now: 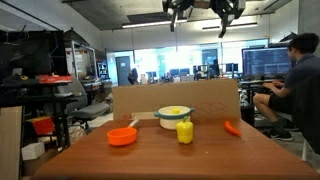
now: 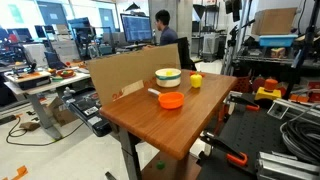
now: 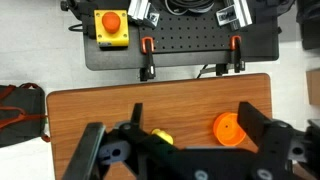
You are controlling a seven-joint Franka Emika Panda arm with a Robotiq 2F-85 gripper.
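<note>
High above the brown table (image 1: 205, 160), my gripper (image 1: 198, 27) hangs with its two fingers wide apart and nothing between them. On the table sit an orange bowl (image 1: 122, 137), a white pot (image 1: 171, 121) with something yellow in its top, a yellow pepper (image 1: 185, 132) and a red elongated thing (image 1: 232, 128). The pepper stands in front of the pot, and the bowl is at the left. Looking down, the wrist view shows the orange bowl (image 3: 228, 129) at right and part of the yellow pepper (image 3: 162, 135); the gripper hides the pot.
Upright cardboard (image 2: 135, 74) screens the table's far side. A whitish handle sticks out from the bowl. Beside the table is a dark perforated platform (image 3: 185, 35) bearing a red-and-yellow emergency button (image 3: 111, 27). A person sits in the background. Bare tabletop lies around the objects.
</note>
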